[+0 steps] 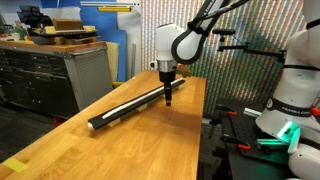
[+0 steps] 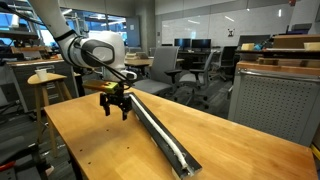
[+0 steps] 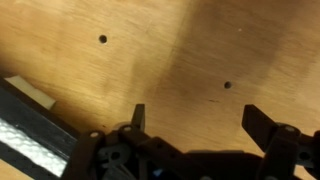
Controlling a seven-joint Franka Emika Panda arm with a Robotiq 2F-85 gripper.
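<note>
My gripper stands open above bare wooden table, nothing between its fingers. In exterior view 2 the two dark fingertips of the gripper point down, apart from each other. A long black strip with a pale inner band lies across the table; this strip is to the left of my gripper in exterior view 1. Only a part of the strip shows in the lower left of the wrist view, beside the gripper.
A small tan piece sits against the strip's edge. Two dark spots mark the wood. Most of the table is clear. A stool stands behind the arm; office chairs and a metal cabinet are beyond the table.
</note>
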